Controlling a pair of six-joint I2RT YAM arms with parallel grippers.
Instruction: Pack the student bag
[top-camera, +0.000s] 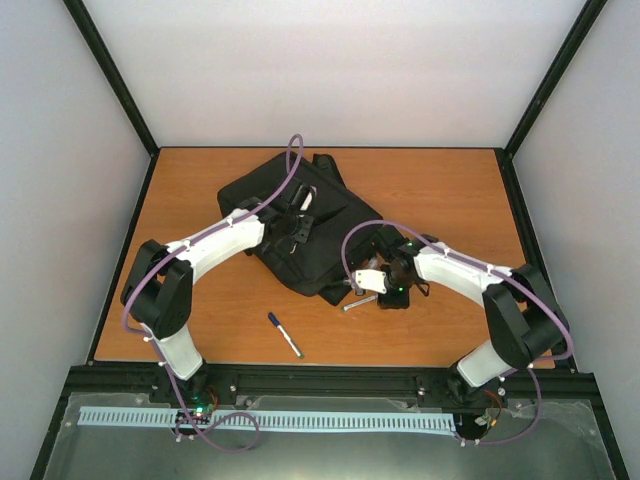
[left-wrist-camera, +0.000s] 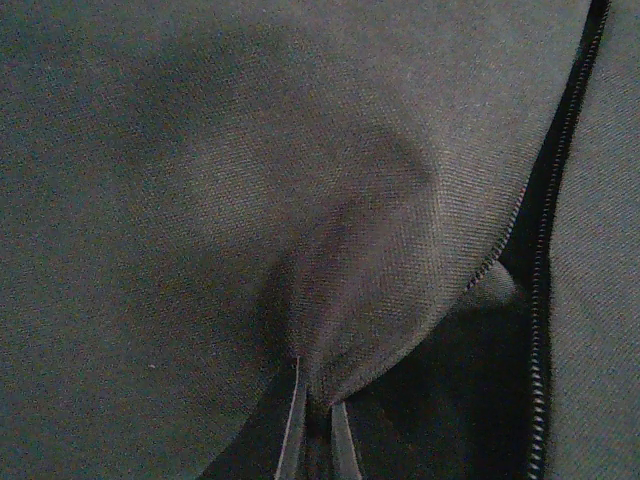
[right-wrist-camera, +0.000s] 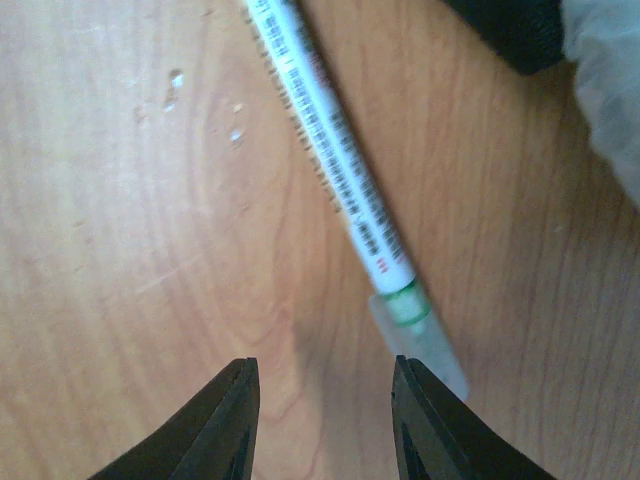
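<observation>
The black bag (top-camera: 312, 262) lies flat on the table, its zipper (left-wrist-camera: 542, 250) partly parted in the left wrist view. My left gripper is shut on a pinched fold of the bag's fabric (left-wrist-camera: 370, 230), beside the opening. In the right wrist view, a white pen with a clear end (right-wrist-camera: 345, 160) lies on the wood. My right gripper stands open with nothing between its fingers, and the pen's clear end is just beyond the right finger. A white marker with a dark blue cap (top-camera: 285, 335) lies at the table's front.
At the upper right of the right wrist view are a dark edge (right-wrist-camera: 515, 30) and a pale, blurred thing (right-wrist-camera: 610, 85), which I cannot name. Bare table (top-camera: 205, 320) surrounds the marker, and the right side is clear.
</observation>
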